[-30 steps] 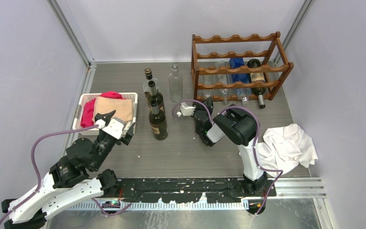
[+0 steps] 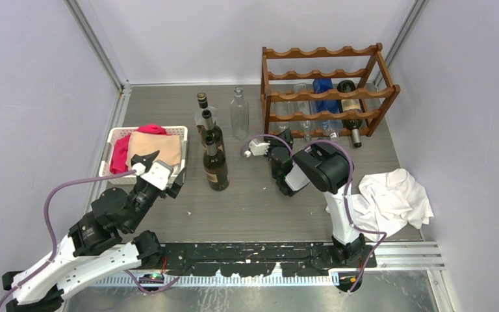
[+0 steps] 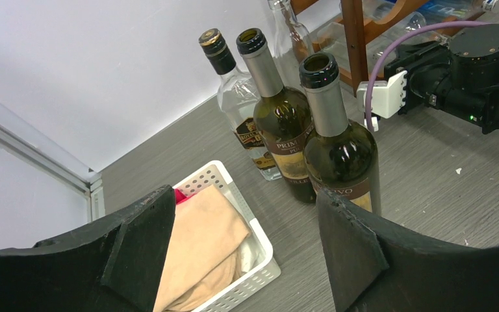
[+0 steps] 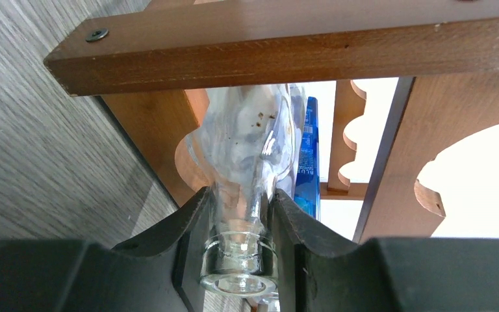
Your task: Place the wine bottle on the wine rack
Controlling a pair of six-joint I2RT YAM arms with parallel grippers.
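Note:
The wooden wine rack (image 2: 332, 93) stands at the back right. A clear glass bottle (image 4: 240, 143) lies in its lowest tier at the left end, body inside and neck toward the front. Around that bottle's neck, my right gripper is shut, with glass visible between its fingers. Two dark wine bottles (image 2: 217, 174) stand upright left of the middle, beside a clear bottle with a black cap (image 2: 203, 101) and another clear bottle (image 2: 239, 116). Over the basket's front right corner, my left gripper (image 2: 164, 174) is open and empty.
Other bottles lie in the lowest tier: a clear one (image 2: 303, 104), a blue one (image 2: 325, 91) and a dark one (image 2: 351, 107). A white basket (image 2: 184, 138) with cloths is at left, a white cloth (image 2: 393, 201) at right. Upper tiers look empty.
My right arm and gripper have shifted slightly to the right over the last second, at the rack's left front. The left arm and the standing bottles stay where they were.

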